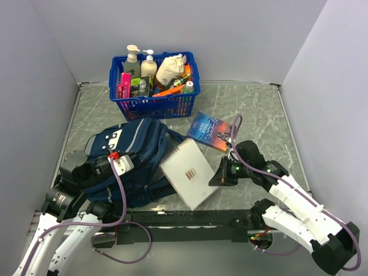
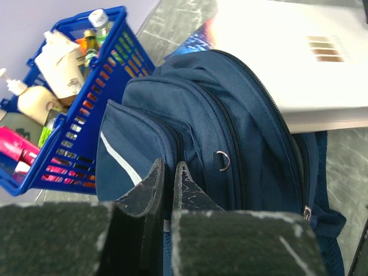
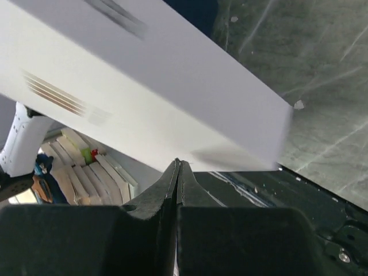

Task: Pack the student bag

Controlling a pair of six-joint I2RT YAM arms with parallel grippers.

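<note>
The navy backpack (image 1: 126, 144) lies on the left of the counter. My left gripper is shut on its front pocket fabric, beside zippers and a D-ring. A white book (image 1: 187, 172) leans out of the backpack's right side, slanting toward the counter's front; it looks blurred in the right wrist view. My right gripper is shut beside the white book's lower end, with nothing seen between its fingers. A blue book (image 1: 208, 129) lies flat behind the white one.
A blue basket (image 1: 155, 106) with bottles and packets stands at the back. The counter (image 1: 264, 115) is bare at the right. Side walls bound both sides, and the counter's front edge is just below the backpack.
</note>
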